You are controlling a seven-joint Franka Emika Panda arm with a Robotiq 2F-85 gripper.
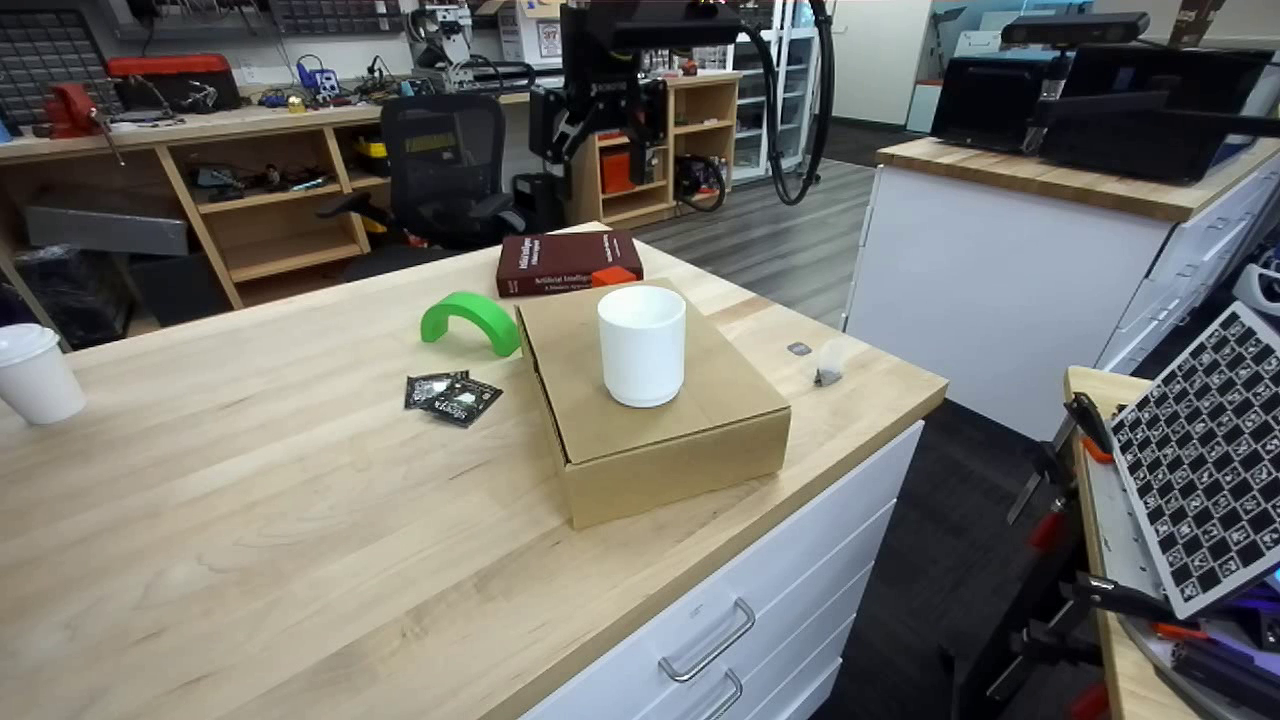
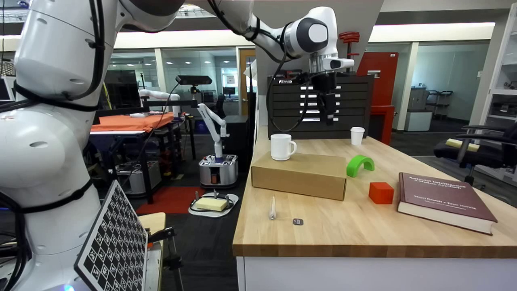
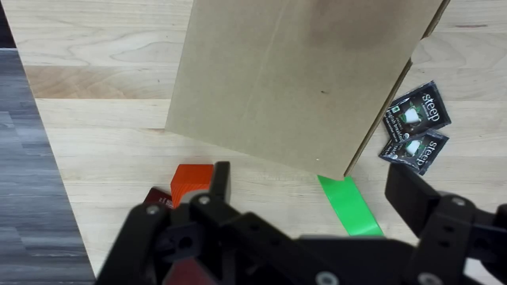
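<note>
High above the table my gripper stands open, its fingers wide apart and nothing held between them. A white mug (image 1: 642, 346) rests upright on top of a brown cardboard box (image 2: 300, 177); its handle shows in exterior view 2. Beside the box stands a green arch (image 2: 360, 165), partly hidden by the gripper in the wrist view. Two black tea packets (image 3: 417, 114) lie overlapping near the box. A pale tea bag (image 1: 829, 364) with a small grey tag (image 2: 298, 221) lies on the other side of the box.
An orange-red cube (image 2: 381, 192) sits beside a thick maroon book (image 2: 443, 199). A white paper cup (image 1: 40, 374) stands at the far end of the wooden table (image 1: 240, 540). Much of the table between cup and box is bare. Drawers line the table's side.
</note>
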